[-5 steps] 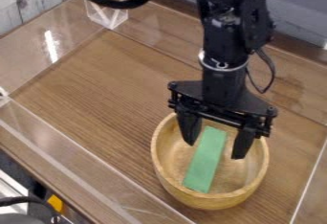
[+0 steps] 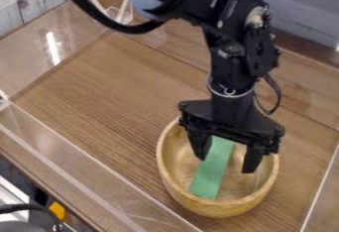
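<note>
My black gripper (image 2: 228, 139) hangs low over a round tan bowl (image 2: 188, 189), its two fingers spread open at the bowl's back half. A light green rectangular object (image 2: 208, 176) lies in the bowl, its upper end between or just behind the fingers; whether they touch it cannot be told.
The wooden table (image 2: 93, 92) is clear to the left and behind. A clear plastic edge runs along the lower left, with dark cables and a small orange item beyond it at the bottom left corner.
The gripper has shifted slightly and come down a little toward the bowl and green object. The bowl and the green object look about the same.
</note>
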